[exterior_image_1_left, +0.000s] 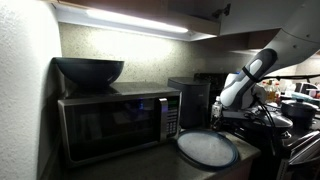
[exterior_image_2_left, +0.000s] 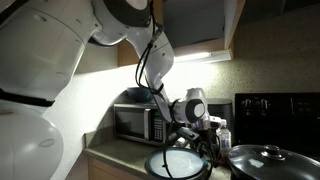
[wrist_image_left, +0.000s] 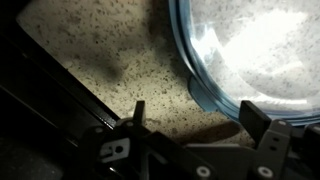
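Note:
A round, pale lid or tray (exterior_image_1_left: 208, 149) with a dark blue rim lies on the counter in front of the microwave. In the second exterior view the same round piece (exterior_image_2_left: 177, 163) is near the counter's front edge. My gripper points down in the wrist view, its fingers wide apart and nothing held between them. Part of the lid's blue-grey rim (wrist_image_left: 183, 40) and a small tab on it (wrist_image_left: 201, 95) show just ahead of the gap. Whether a finger touches the rim, I cannot tell.
A microwave (exterior_image_1_left: 115, 125) with a black bowl (exterior_image_1_left: 90, 72) on top stands at the left. A large lidded pan (exterior_image_2_left: 275, 160) sits on the stove at the right. Behind my gripper stands a bottle (exterior_image_2_left: 224, 136). A dark gap (wrist_image_left: 50, 90) runs beside the counter.

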